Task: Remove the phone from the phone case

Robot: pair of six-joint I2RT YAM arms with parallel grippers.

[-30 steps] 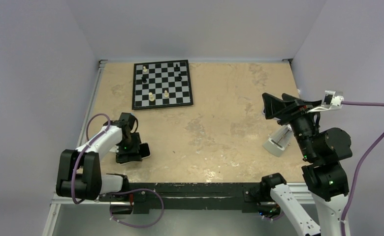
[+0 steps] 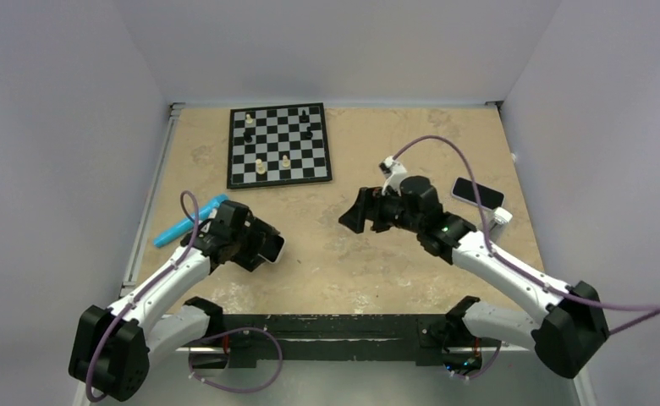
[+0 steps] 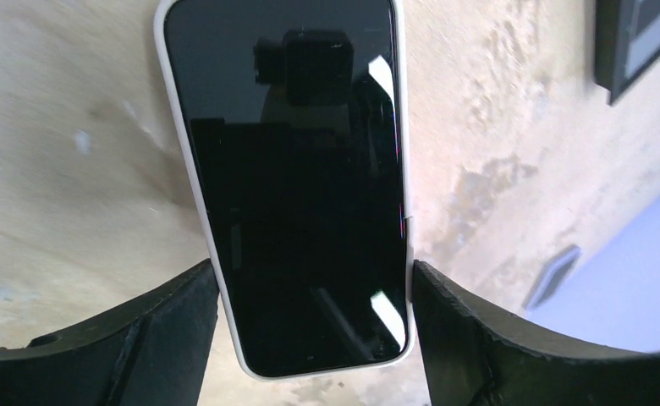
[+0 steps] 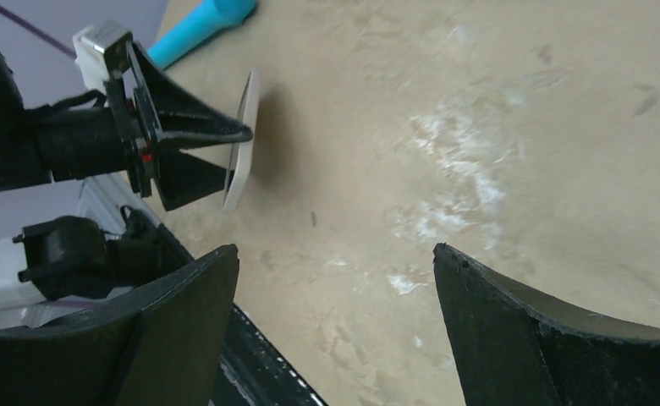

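Note:
A phone (image 3: pixel 301 194) with a black screen and a thin pale rim, seemingly its case, is gripped across its lower end by my left gripper. Both left fingers press on its long sides. In the right wrist view the phone's pale edge (image 4: pixel 251 97) is clear of the table, tilted on its side, with a shadow beneath. From above, only part of its screen (image 2: pixel 272 248) shows past the left fingers. My right gripper (image 2: pixel 356 218) hangs over the middle of the table, open and empty, well apart from the phone.
A chessboard (image 2: pixel 233 161) with several pieces lies at the back left. A blue cylindrical object (image 2: pixel 174 231) is beside the left arm. At the right lie another dark-screened slab (image 2: pixel 477 194) and a white object (image 2: pixel 501 216). The front middle of the table is clear.
My right gripper has swung in from the far right to mid-table. The left gripper has shifted slightly to the right with the phone, whose angle has turned.

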